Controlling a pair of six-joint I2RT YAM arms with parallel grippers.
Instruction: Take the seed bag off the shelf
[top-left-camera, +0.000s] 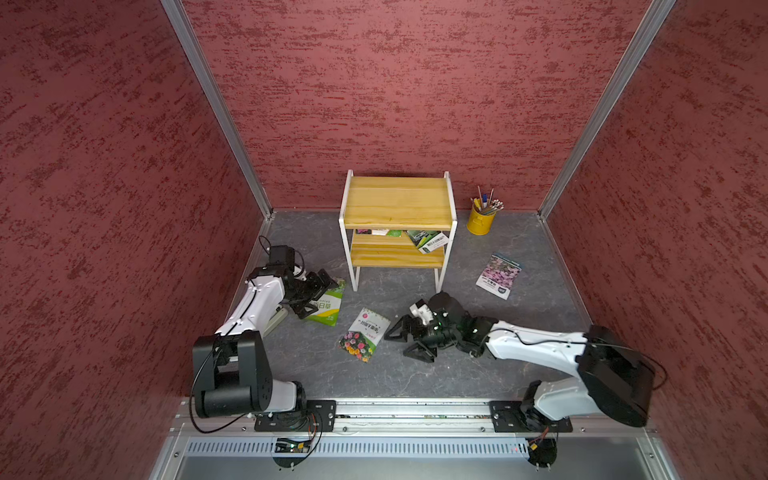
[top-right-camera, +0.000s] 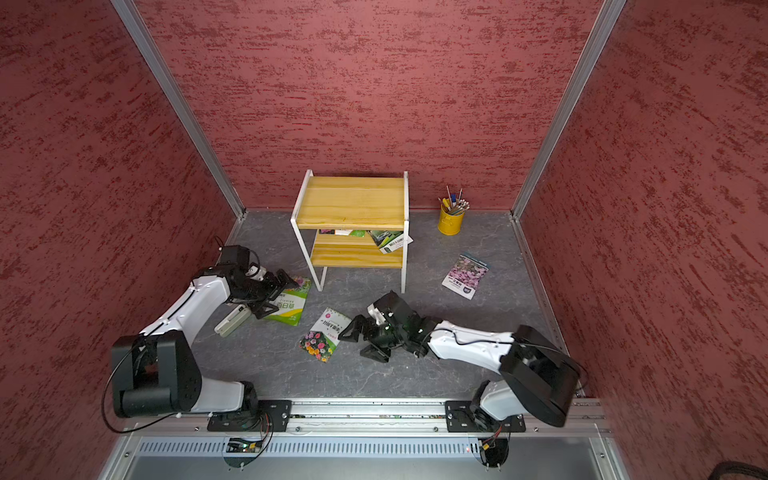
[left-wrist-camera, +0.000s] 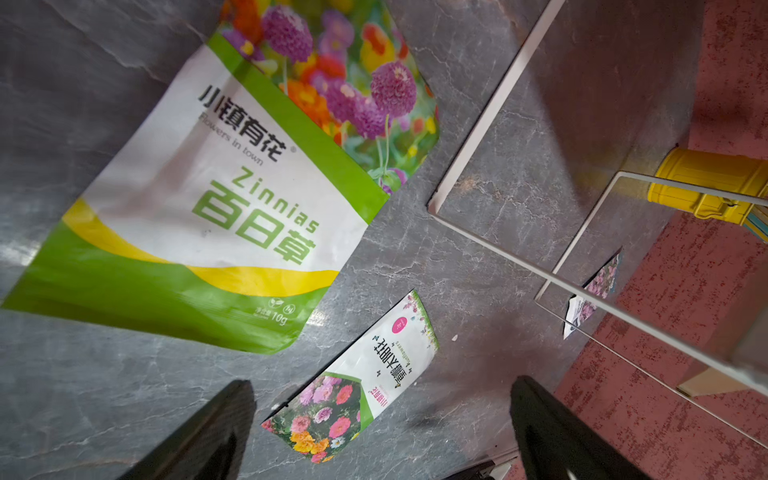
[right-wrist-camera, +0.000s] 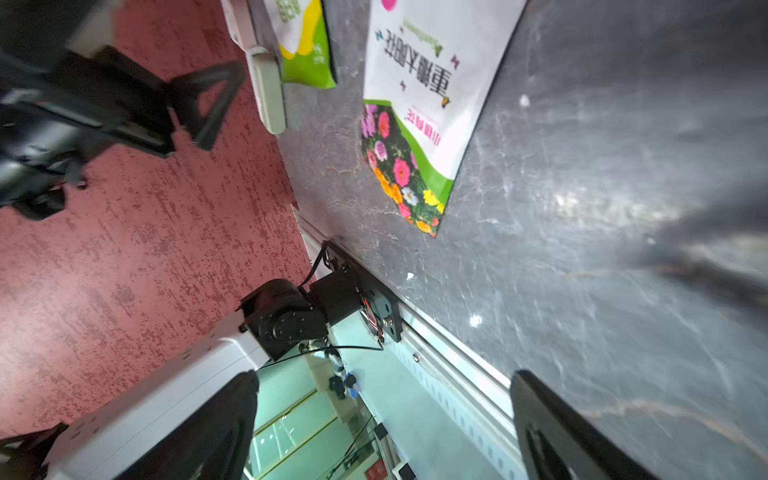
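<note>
Below the wooden shelf (top-left-camera: 400, 201), a white seed bag with a flower-printed end (top-left-camera: 365, 334) lies flat on the floor. My right gripper (top-left-camera: 408, 339) stands open just to its right, nothing between its fingers. A green-and-white Zinnias bag (left-wrist-camera: 232, 200) lies farther left, and my left gripper (top-left-camera: 313, 294) is open above it. On the shelf's lower board, a green-and-white bag (top-left-camera: 429, 240) leans at the right with its corner sticking out past the board. Further back to the left, another bag (top-left-camera: 378, 232) shows only in part, hidden by the top board.
A purple-flowered seed bag (top-left-camera: 499, 276) lies on the floor right of the shelf. The yellow pot (top-left-camera: 480, 221) with brushes stands at the back right. A pale bar-shaped object (top-right-camera: 232, 320) lies by my left arm. Front floor between the arms is clear.
</note>
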